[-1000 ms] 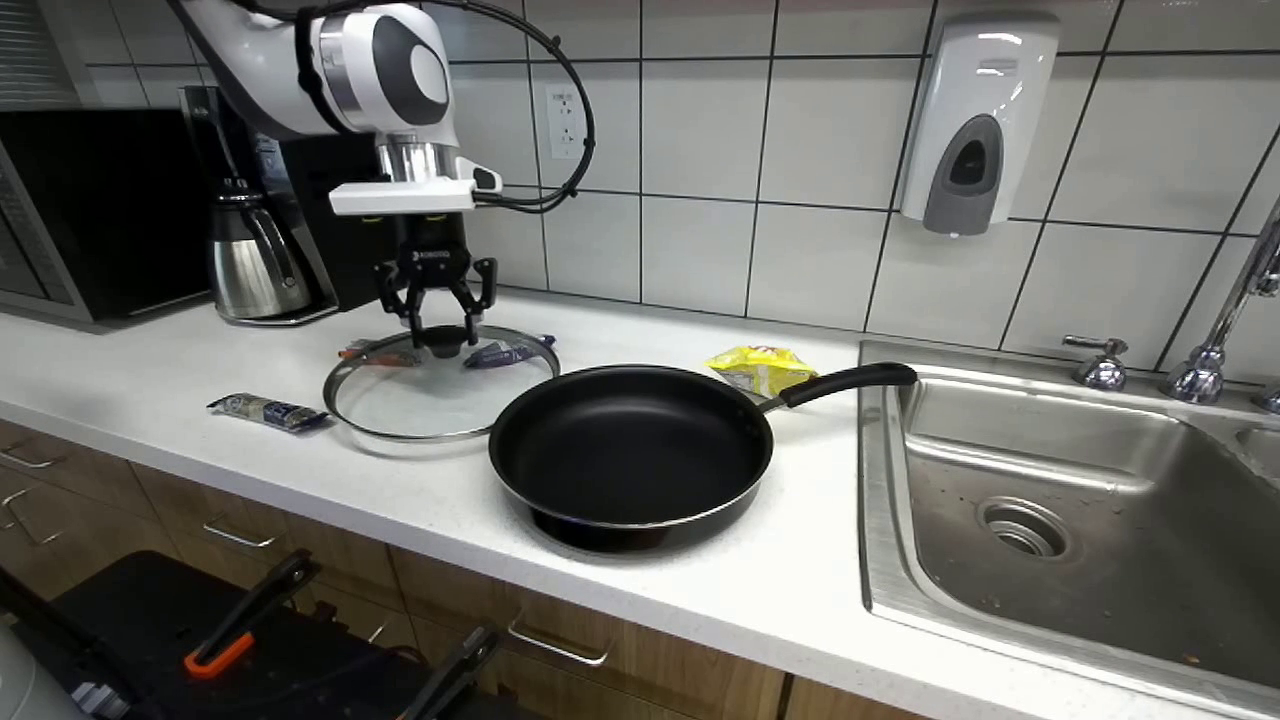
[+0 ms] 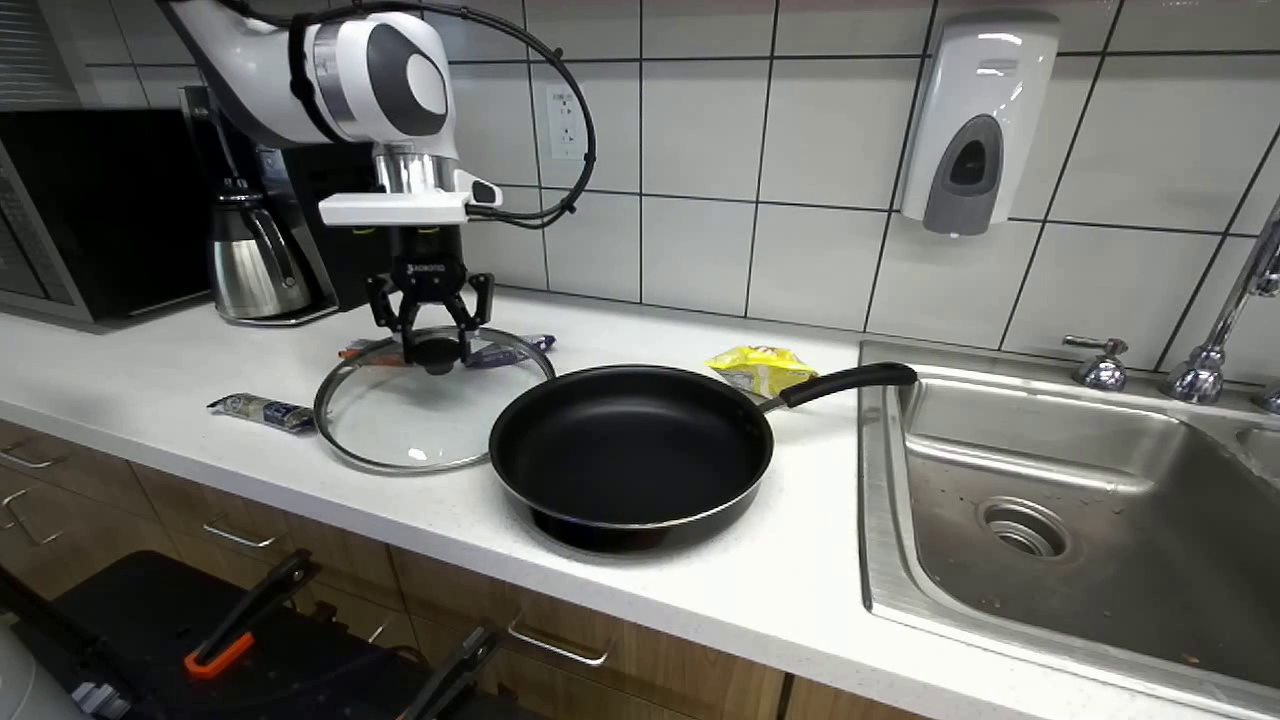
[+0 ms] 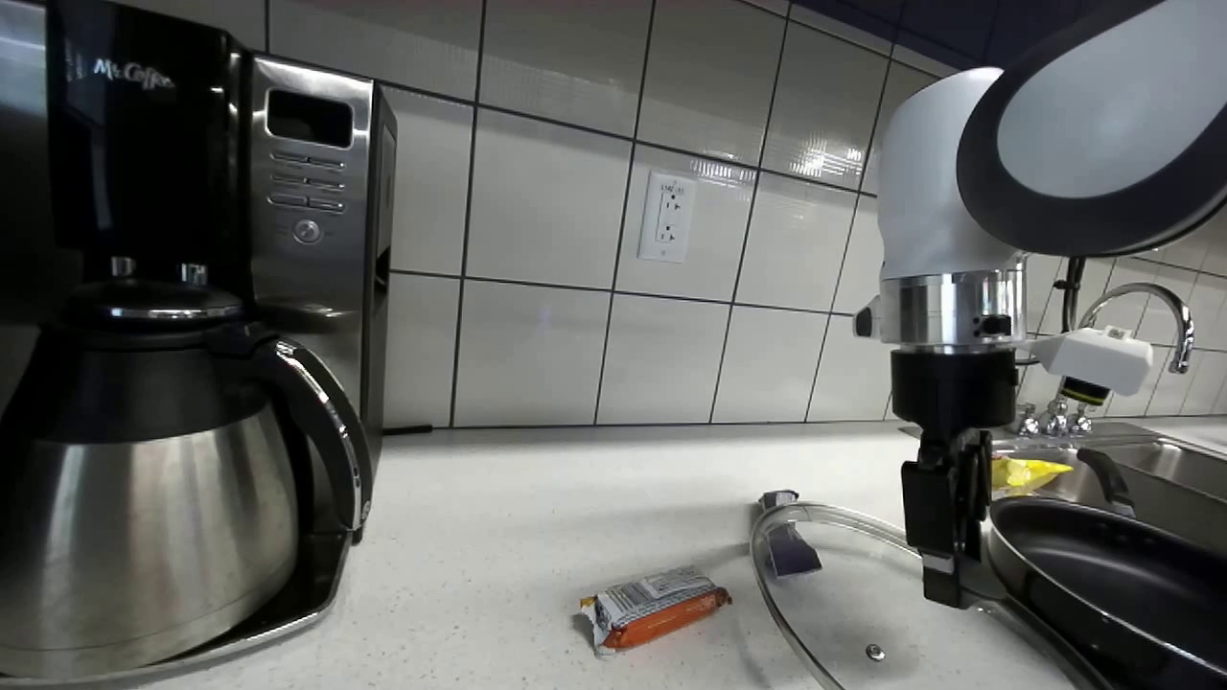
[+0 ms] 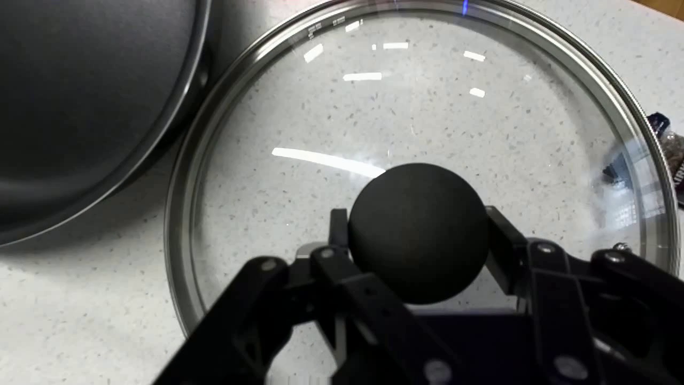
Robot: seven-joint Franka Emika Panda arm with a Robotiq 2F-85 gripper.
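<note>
A clear glass lid (image 2: 408, 420) with a metal rim and a round black knob (image 4: 418, 234) is by the left of the black frying pan (image 2: 630, 450). My gripper is shut on the knob, one finger on either side of it, pointing down. In exterior view 1 the lid appears tilted, its near edge low over the counter; whether that edge touches the counter, I cannot tell. The pan stands empty, its handle (image 2: 849, 383) pointing right. In exterior view 2 the gripper hides part of the lid.
Wrapped bars lie round the lid: an orange one (image 3: 667, 611), a purple one (image 3: 791, 550) and a dark one (image 2: 264, 412). Behind the pan handle is a yellow packet (image 2: 762, 367). A sink (image 2: 882, 516) lies right, a coffee maker (image 3: 322, 230) left. Counter left of the pan's front is clear.
The gripper and lid have come down and shifted slightly left. In exterior view 1 the lid's near edge sits lower and more of its top faces the camera. The pan has stayed put.
</note>
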